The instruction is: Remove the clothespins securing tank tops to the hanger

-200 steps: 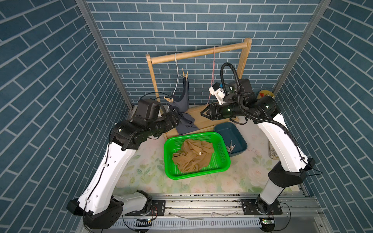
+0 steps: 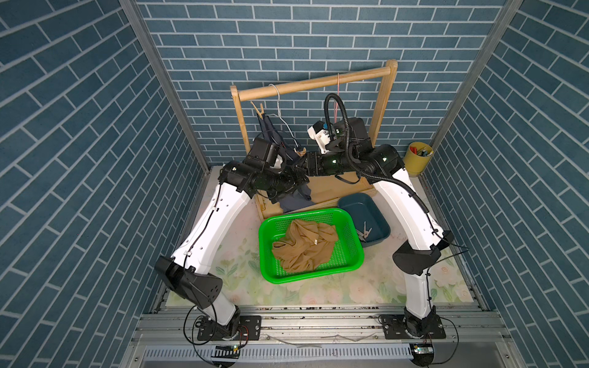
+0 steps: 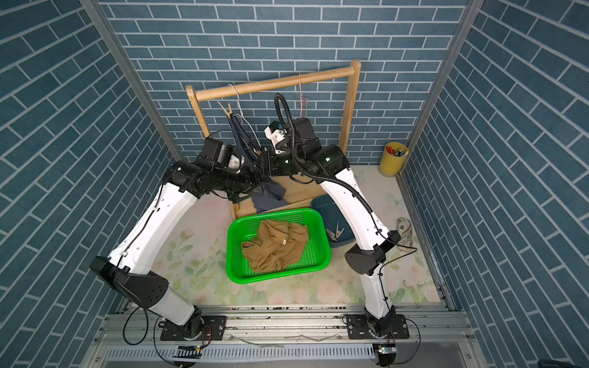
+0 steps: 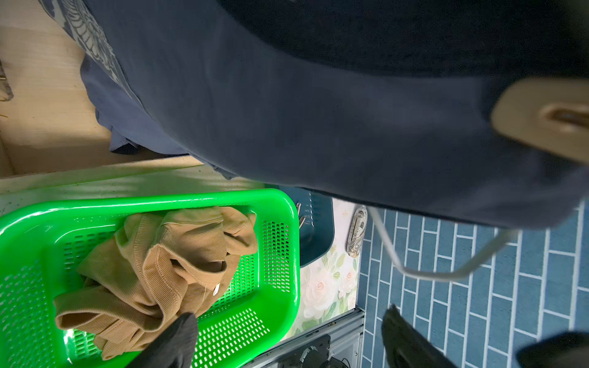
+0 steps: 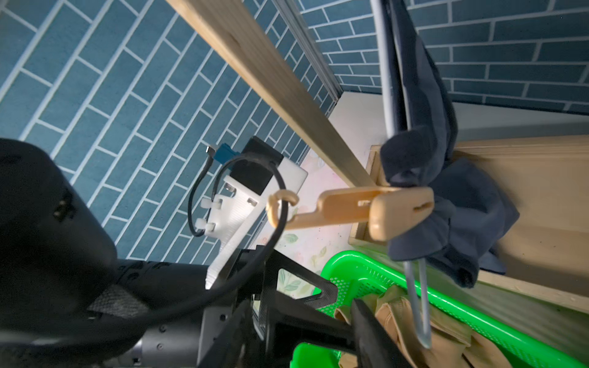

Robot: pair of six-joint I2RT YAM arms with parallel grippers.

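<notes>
A dark blue tank top point(image 2: 270, 127) hangs on a white hanger point(image 2: 278, 101), its lower part resting in the wooden rack base. A wooden clothespin point(image 2: 259, 110) is at the upper end; a beige clothespin point(image 5: 398, 211) clips the cloth onto the hanger, close in the right wrist view. My left gripper is just below the hanging top, apparently open, fingers apart with only background between them. My right gripper is beside it, below that clothespin, open and holding nothing. In the top views the two grippers overlap, hiding their fingertips.
A green basket point(image 2: 265, 245) holds a brown garment point(image 2: 300, 245). A navy bin point(image 2: 374, 214) with several loose clothespins stands to its right. A yellow cup point(image 2: 417, 159) with items is at the back right. The wooden rail point(image 2: 316, 82) runs above.
Both arms have moved inward and toward the back, toward each other at the hanging top. The hanger and top have swung and tilted, the upper clothespin now further left.
</notes>
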